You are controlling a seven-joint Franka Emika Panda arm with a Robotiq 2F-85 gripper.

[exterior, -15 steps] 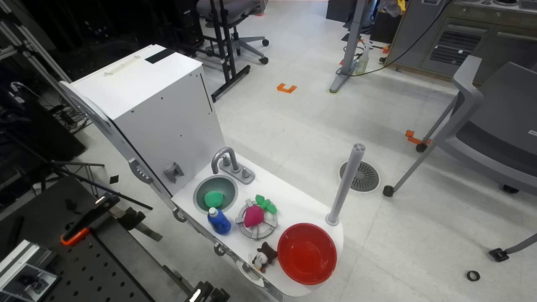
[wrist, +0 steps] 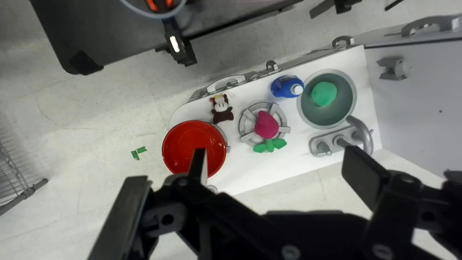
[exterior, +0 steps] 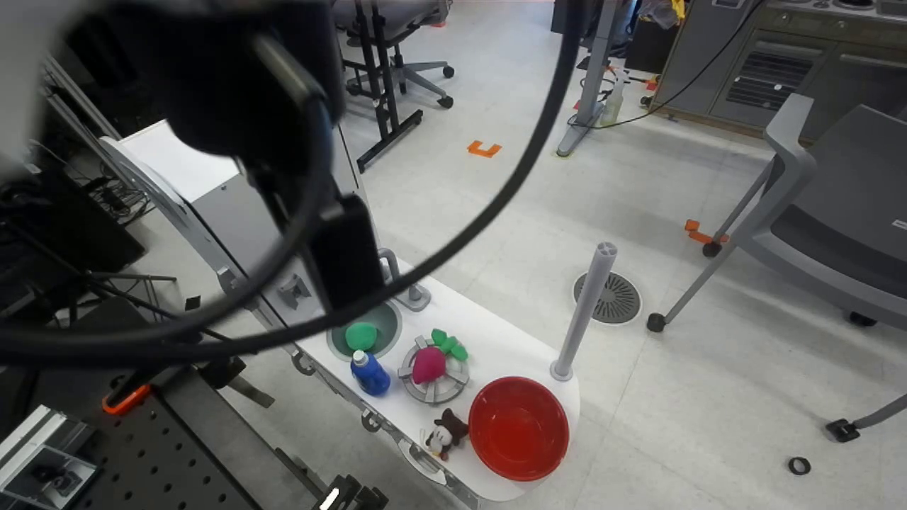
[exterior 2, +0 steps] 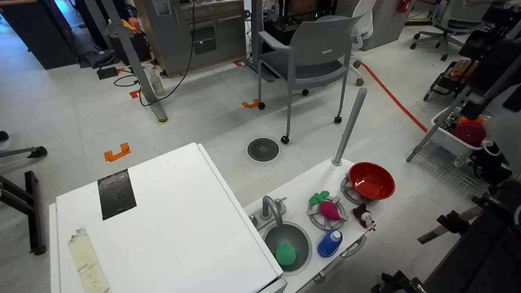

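In the wrist view my gripper is open, its two fingers wide apart and nothing between them, high above the white counter. Below lies a magenta beet-like toy (wrist: 266, 125) with green leaves (wrist: 270, 145), resting on a grey burner ring (wrist: 247, 125). A red bowl (wrist: 190, 143) stands at the counter's rounded end, partly covered by one finger. Beside it is a small brown plush toy (wrist: 222, 110). A blue bottle (wrist: 284, 86) with a white cap stands near the sink (wrist: 327, 119), which holds a green rounded object (wrist: 323, 93).
A curved grey faucet (exterior 2: 274, 210) rises behind the sink, alongside a tall white cabinet (exterior 2: 171, 219). One grey post (exterior 2: 350, 127) stands upright at the counter's far edge near the bowl. Several handles line the counter's front.
The arm and its looping cable have come into exterior view 1, covering much of the cabinet and faucet. The toys, bottle and bowl stay where they were.
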